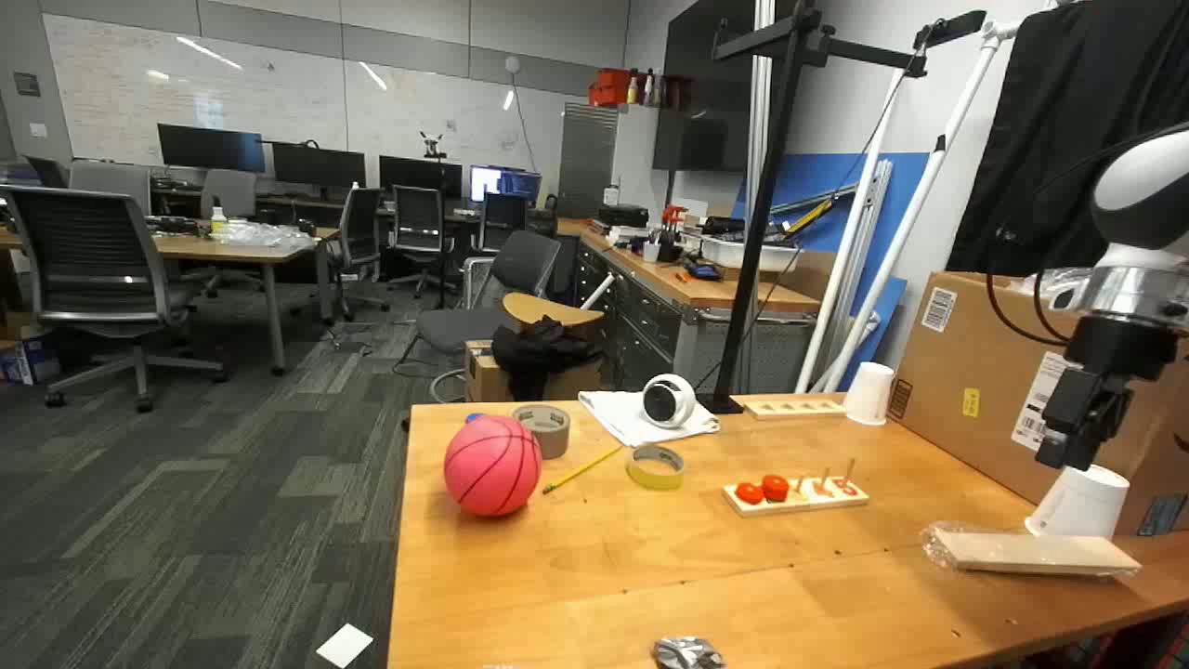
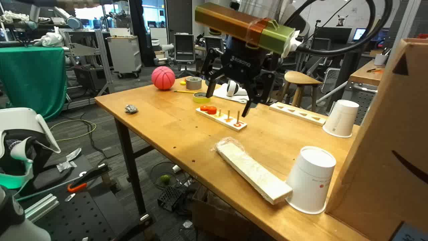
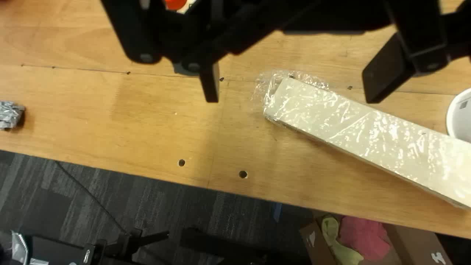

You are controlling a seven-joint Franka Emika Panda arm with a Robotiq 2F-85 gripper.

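Note:
My black gripper [image 2: 227, 105] stands open above the table, its fingers [image 3: 385, 73] wide apart with nothing between them. In the wrist view the plastic-wrapped pale wooden bar [image 3: 362, 128] lies flat below, running to the lower right. Exterior view 2 has the same bar [image 2: 252, 172] near the table's front edge, its end against or close beside an upturned white cup [image 2: 312, 178]. A wooden peg board [image 1: 797, 497] lies farther in, two red-orange pieces [image 1: 761, 490] at one end and bare pegs at the other. Only a bit of red-orange [image 3: 175, 3] from it shows in the wrist view.
A pink ball [image 1: 492, 466], grey tape roll [image 1: 543, 429], yellowish tape roll [image 1: 655, 467] and pencil [image 1: 581, 469] occupy the far end. Crumpled foil [image 2: 130, 108] sits near the edge. A second cup [image 2: 341, 118], a slotted board [image 2: 297, 114] and a large cardboard box [image 2: 385, 160] border the other side.

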